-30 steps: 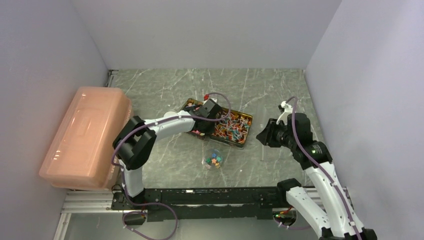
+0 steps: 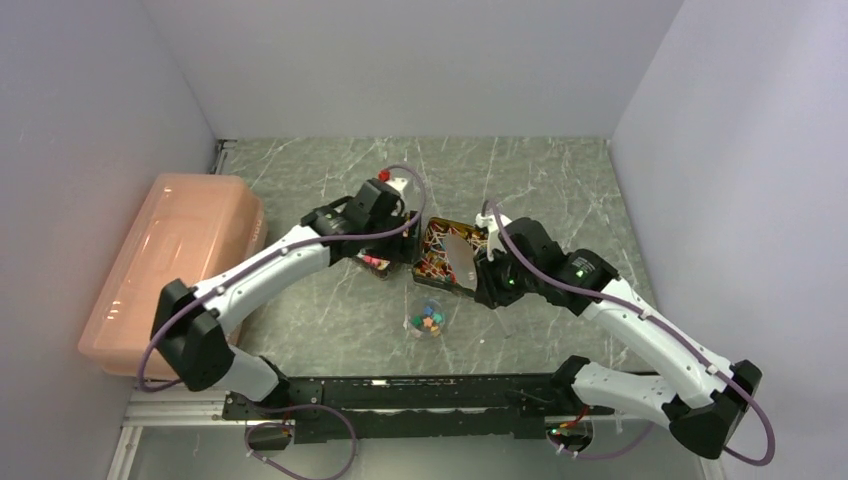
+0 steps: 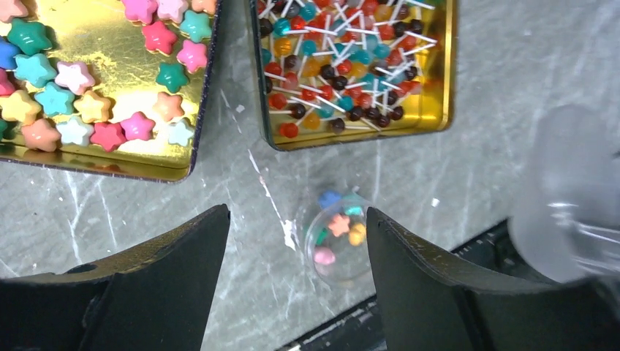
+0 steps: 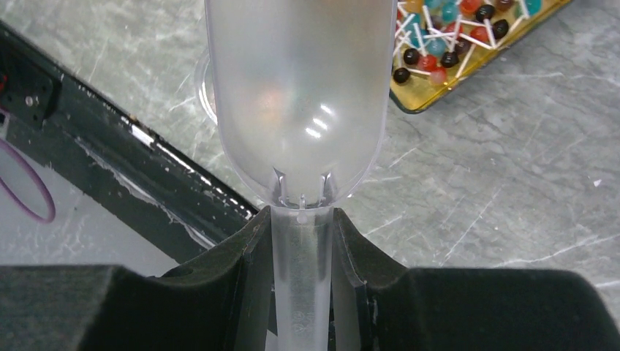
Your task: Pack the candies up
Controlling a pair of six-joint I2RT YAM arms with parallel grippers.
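Note:
My right gripper is shut on the handle of a translucent scoop (image 4: 300, 95). From above, the scoop's bowl overlaps the right part of the lollipop tray (image 3: 433, 110), a dark-rimmed gold box full of colourful lollipops. To its left is a gold tray of star candies (image 3: 117, 40), mostly hidden by the left arm in the top view. My left gripper stands open over the table, nothing between its fingers. In front of the trays is a clear round cup (image 2: 427, 320) with several star candies inside.
A large orange translucent bin (image 2: 175, 275) takes up the left side. Bare marble table (image 2: 545, 190) lies at the back and right. A black rail (image 2: 420, 392) runs along the front edge.
The right arm has swung left, bringing the scoop to the lollipop tray. The trays have shifted left, and my left gripper has also moved left. The cup has stayed put.

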